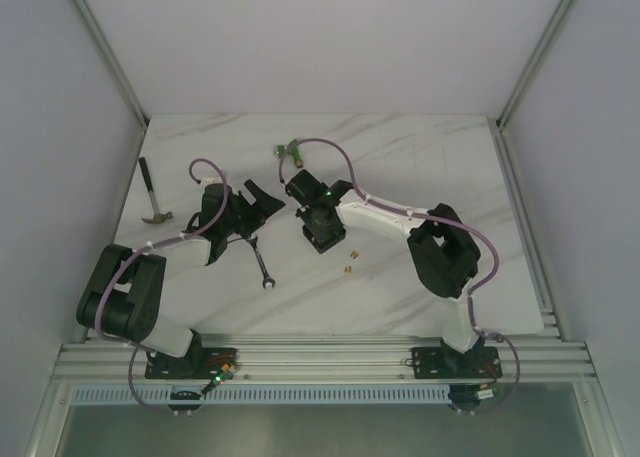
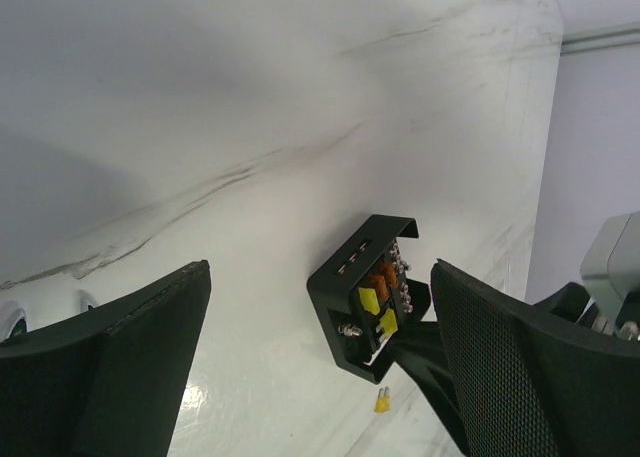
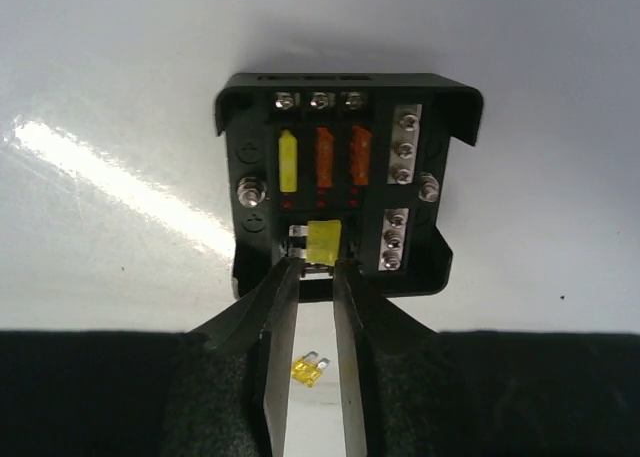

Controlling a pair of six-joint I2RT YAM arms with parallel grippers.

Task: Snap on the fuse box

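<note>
The black fuse box sits on the white table, holding yellow and orange fuses; in the left wrist view it (image 2: pixel 340 277) lies ahead of my open left gripper, which has nothing between its fingers. My right gripper is over the box's front half, its narrow fingertips slightly apart at a yellow fuse (image 3: pixel 323 239) lying across the lower slots; whether they grip it cannot be told. A loose yellow fuse (image 3: pixel 308 369) lies on the table in front of the box.
A hammer (image 1: pixel 150 192) lies at the left, a wrench (image 1: pixel 262 262) between the arms, a green-handled tool (image 1: pixel 296 157) behind. The table's back right is clear.
</note>
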